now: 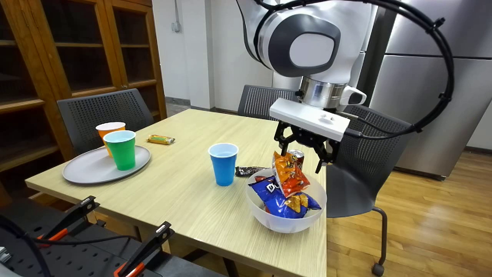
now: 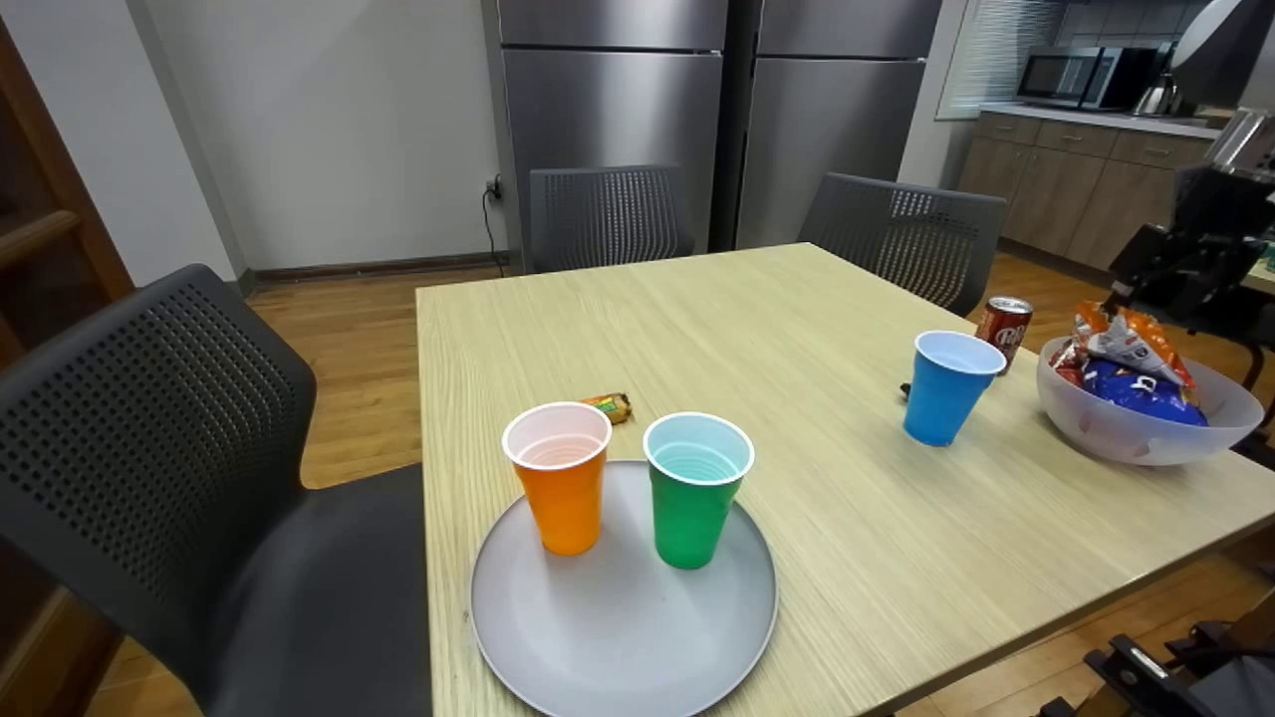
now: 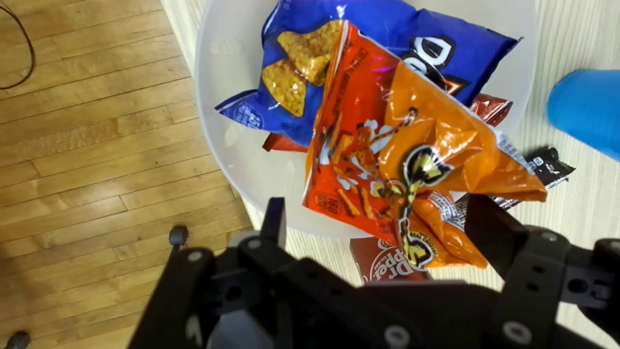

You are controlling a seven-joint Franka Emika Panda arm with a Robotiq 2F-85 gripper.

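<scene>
My gripper (image 1: 302,159) stands open above the bowl, its fingers spread wide to either side of the orange Cheetos bag (image 1: 289,174). In the wrist view the Cheetos bag (image 3: 372,157) leans across a blue Doritos bag (image 3: 383,23), both in the translucent white bowl (image 3: 232,157). One corner of the orange bag reaches close to the right finger (image 3: 491,227); whether they touch I cannot tell. Some red wrapping (image 3: 491,109) peeks out from under the blue bag.
A Dr Pepper can (image 2: 1004,329) stands behind the bowl, with a dark wrapped bar (image 1: 249,171) and blue cup (image 1: 224,164) beside it. Orange (image 2: 562,478) and green (image 2: 696,490) cups stand on a grey plate (image 2: 622,645). A yellow wrapped bar (image 1: 160,139) lies near them. The table's middle is clear.
</scene>
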